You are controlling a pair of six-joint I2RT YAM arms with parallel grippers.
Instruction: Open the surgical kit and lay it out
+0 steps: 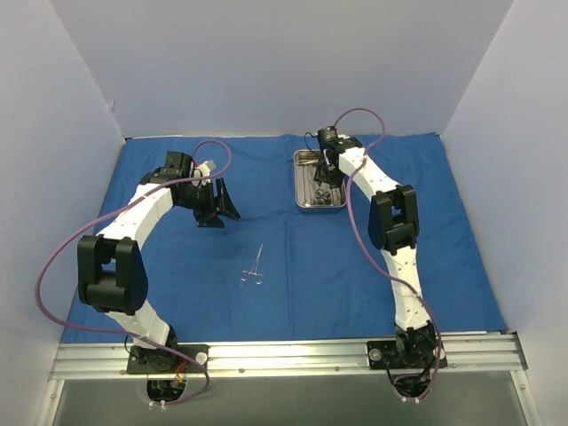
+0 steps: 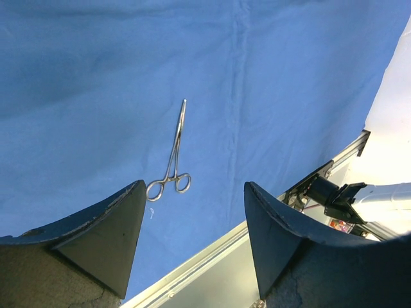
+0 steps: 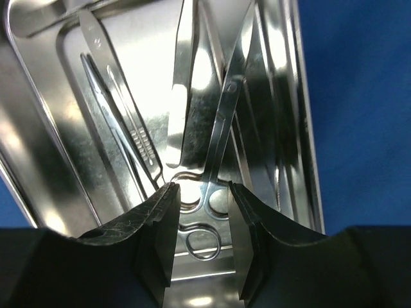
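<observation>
A metal tray [image 1: 298, 191] stands at the back of the blue cloth, uncovered, with several steel instruments inside. In the right wrist view, my right gripper is open over the tray, its fingertips around the handle rings [image 3: 217, 200] of a pair of scissors [image 3: 225, 115]; I cannot tell whether they touch. Beside the scissors lie a flat-handled instrument [image 3: 178, 102] and tweezers [image 3: 119, 115]. Out on the cloth, left of centre, rests a ringed clamp [image 2: 173, 160]. My left gripper is open and empty above the cloth, up and left of that clamp in the top view.
Blue cloth [image 1: 382, 302] covers the table and is bare on the right and at the front middle. Grey walls [image 1: 275, 71] close off the back and sides. A purple cable [image 1: 359, 235] runs along each arm.
</observation>
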